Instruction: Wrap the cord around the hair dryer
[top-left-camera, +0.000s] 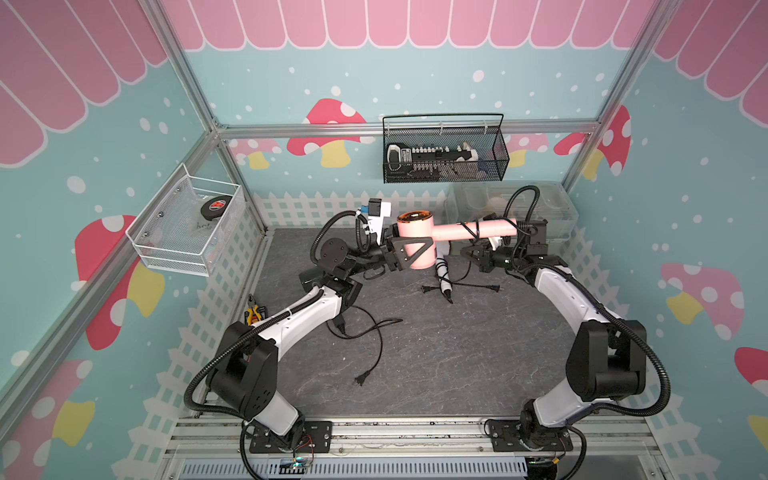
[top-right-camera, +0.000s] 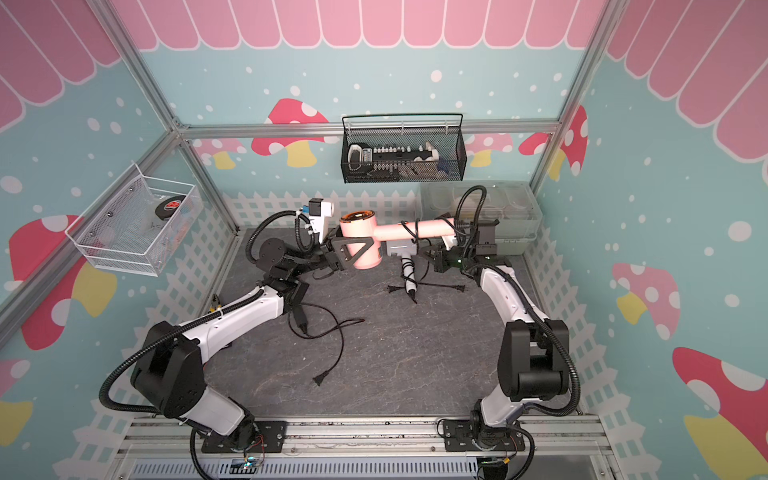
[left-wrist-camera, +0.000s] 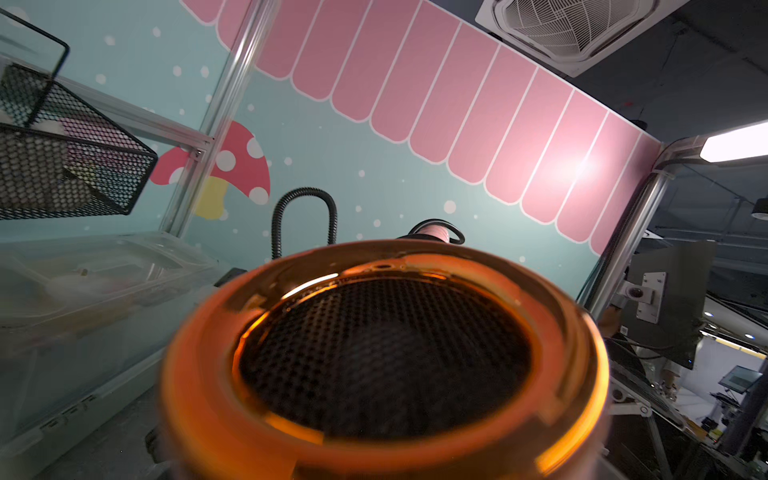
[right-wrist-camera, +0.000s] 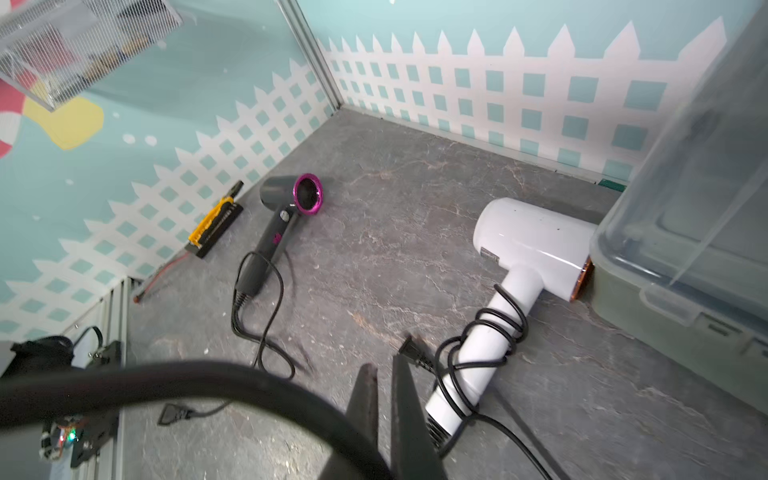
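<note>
A pink hair dryer (top-left-camera: 416, 248) is held aloft horizontally at centre, its cord looped round the handle (top-right-camera: 428, 228). My left gripper (top-left-camera: 409, 253) is around the dryer's head, whose copper-ringed grille (left-wrist-camera: 384, 352) fills the left wrist view; whether its fingers press on it I cannot tell. My right gripper is shut under the handle, with nothing visible between its fingertips; a dark cord crosses in front of it. Below lie a white hair dryer (right-wrist-camera: 528, 240) with cord wrapped round its handle and a grey-and-magenta one (right-wrist-camera: 276, 200) with a loose cord.
A translucent lidded bin (right-wrist-camera: 672, 304) stands at the back right. A black mesh basket (top-left-camera: 444, 164) hangs on the back wall, a white wire basket (top-left-camera: 176, 240) on the left. Yellow-handled tools (right-wrist-camera: 209, 220) lie along the left edge. The front middle floor is mostly clear.
</note>
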